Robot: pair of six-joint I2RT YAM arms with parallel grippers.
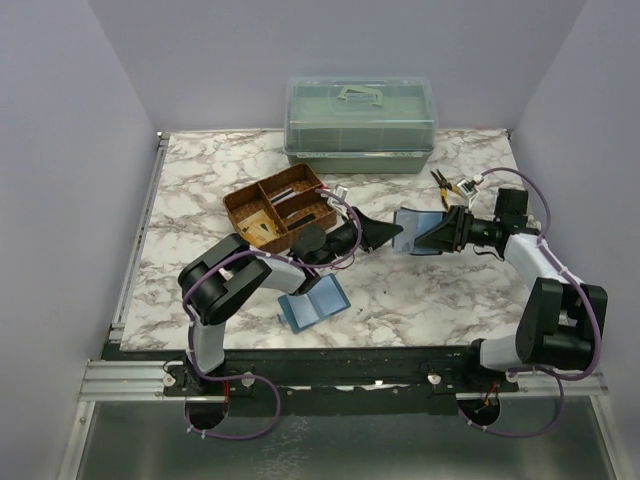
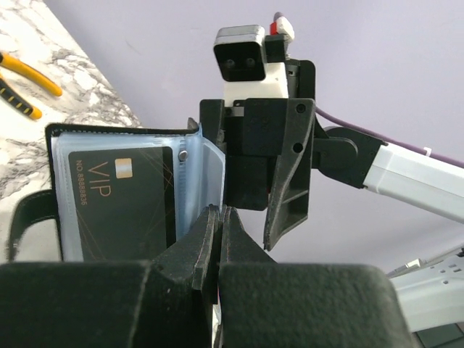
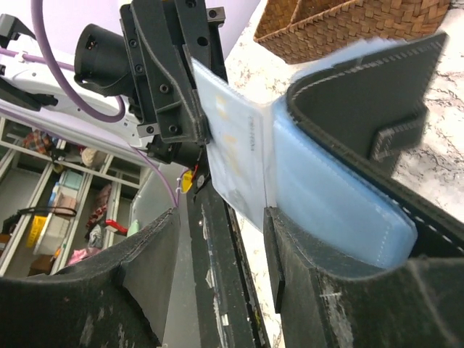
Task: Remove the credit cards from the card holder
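The open card holder point(image 1: 415, 228) is held up between the grippers at centre right; in the left wrist view its clear sleeve shows a black VIP card point(image 2: 119, 203). My left gripper point(image 1: 388, 230) is shut, its tips point(image 2: 222, 217) at the sleeves' edge; whether anything thin is between them is hidden. My right gripper is open in its wrist view, with the holder's blue sleeves point(image 3: 333, 203) and black cover point(image 3: 366, 101) just beyond and beside its fingers.
A woven divided basket point(image 1: 240, 200) stands back left, a green lidded box point(image 1: 360, 130) at the back, pliers point(image 1: 443, 190) at back right. A light blue flat object point(image 1: 315, 305) lies at the front, under the left arm.
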